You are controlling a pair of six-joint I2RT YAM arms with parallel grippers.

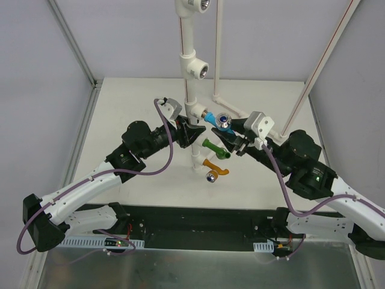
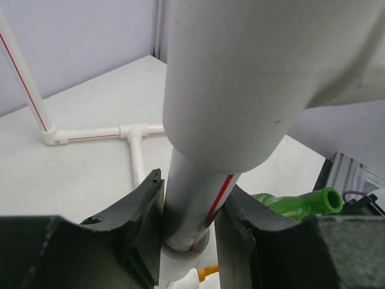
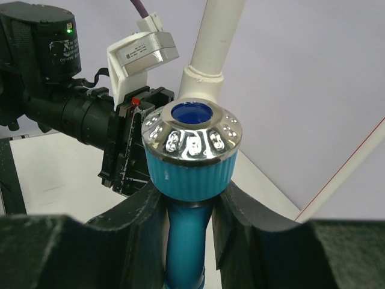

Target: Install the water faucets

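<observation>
The blue faucet (image 1: 209, 117) with its chrome-topped knob sits at a side outlet of the upright white pipe (image 1: 191, 90). In the right wrist view, my right gripper is shut on the blue faucet (image 3: 187, 247), just below its knob (image 3: 192, 135). My left gripper (image 1: 194, 129) has one finger on each side of the white pipe (image 2: 201, 201), seemingly touching it, beneath a thick fitting. Lower down the pipe, a green faucet (image 1: 215, 149) and an orange faucet (image 1: 215, 168) stick out to the right. How deep the blue faucet sits is unclear.
Higher up the pipe, an open side outlet (image 1: 203, 71) faces right. Thinner white pipes (image 1: 322, 66) stand behind and to the right, beyond my right gripper. The white board (image 1: 138, 99) is bare on the left. Both grippers are close together around the pipe.
</observation>
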